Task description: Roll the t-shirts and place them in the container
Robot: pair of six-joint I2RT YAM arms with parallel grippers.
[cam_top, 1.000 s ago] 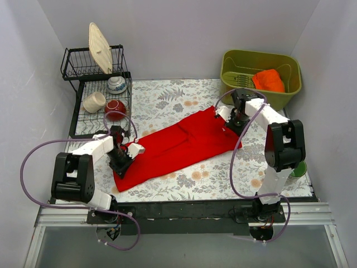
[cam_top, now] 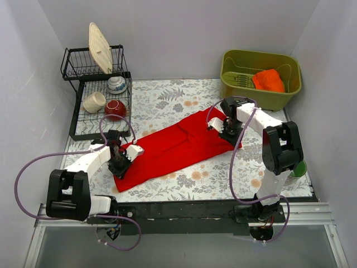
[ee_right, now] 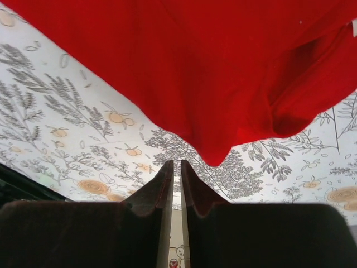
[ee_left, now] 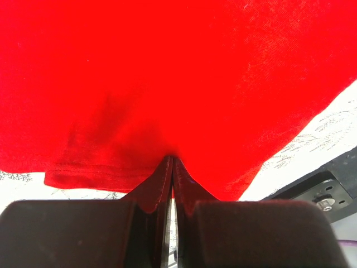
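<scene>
A red t-shirt (cam_top: 173,148) lies spread as a long slanted strip on the flowered tablecloth, with low creases near its middle. At its near left end, my left gripper (cam_top: 119,172) is down on the fabric. The left wrist view shows the left gripper shut, its tips against the red cloth (ee_left: 167,72) close to a hem; whether a thin fold is pinched cannot be seen. Over the right end of the shirt is my right gripper (cam_top: 226,139). In the right wrist view the right gripper is shut but for a narrow gap, beside a pointed shirt corner (ee_right: 215,153); no cloth shows between its fingers.
A green tub (cam_top: 259,57) holding orange cloth (cam_top: 269,80) stands at the back right. The dish rack (cam_top: 78,120) with cups and a bowl is at the back left. A green cup (cam_top: 299,170) stands at the right edge. Tablecloth is clear in front of the shirt.
My right gripper moved a little forward and left over the shirt's right end. The left forearm shifted slightly left and forward, its gripper staying on the shirt's left end.
</scene>
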